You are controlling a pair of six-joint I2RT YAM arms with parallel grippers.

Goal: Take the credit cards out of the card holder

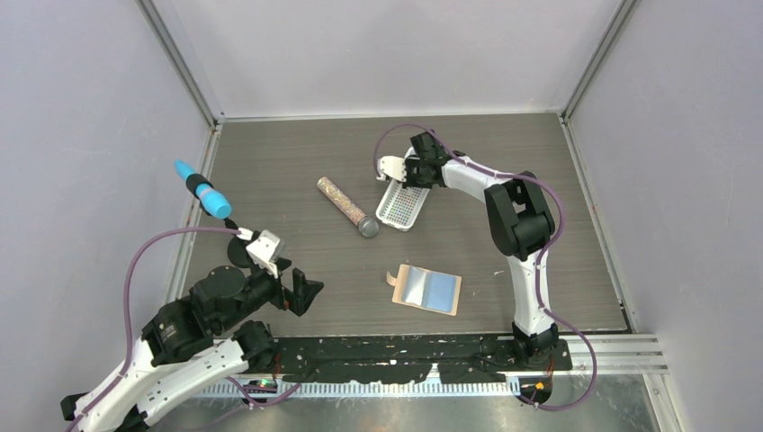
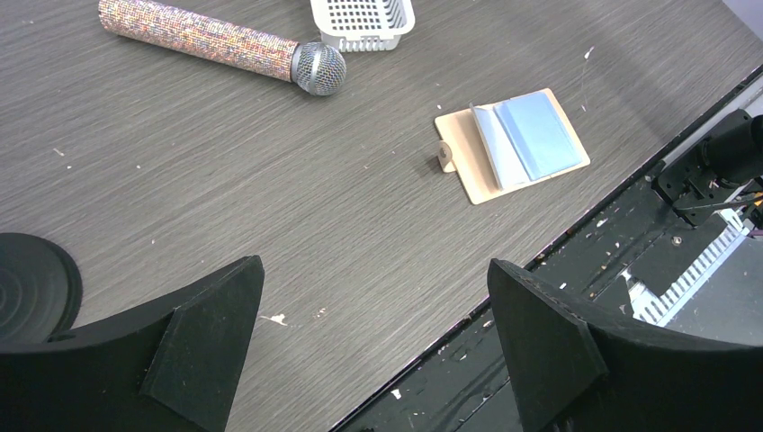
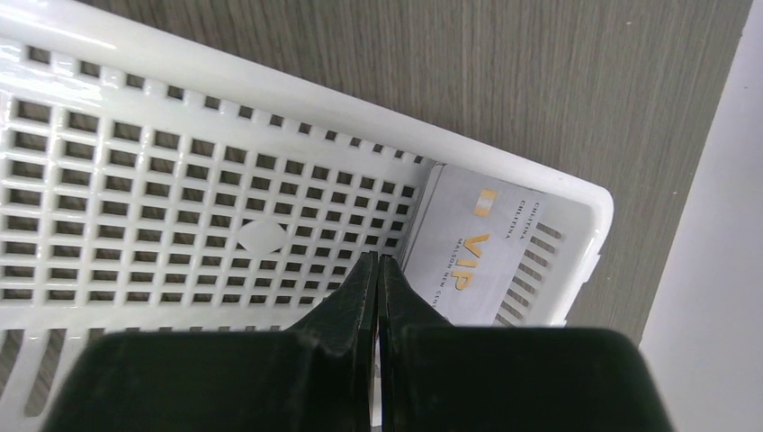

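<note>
The open tan card holder [image 1: 426,290] lies on the table near the front edge, its clear and blue sleeves facing up. In the left wrist view the holder [image 2: 513,146] shows its blue sleeve [image 2: 542,135] and folded-out strap. A grey VIP card [image 3: 477,238] rests in the end of the white basket, with what look like more card edges under it. My right gripper is over the basket, fingers closed together just left of the card; what lies between them cannot be made out. My left gripper stands open above the table, empty.
The white basket [image 1: 402,207] is at the back middle, partly under the right arm. A glittery microphone [image 1: 346,205] lies left of it. A black disc [image 2: 34,286] sits to the left. Bare table separates holder and basket.
</note>
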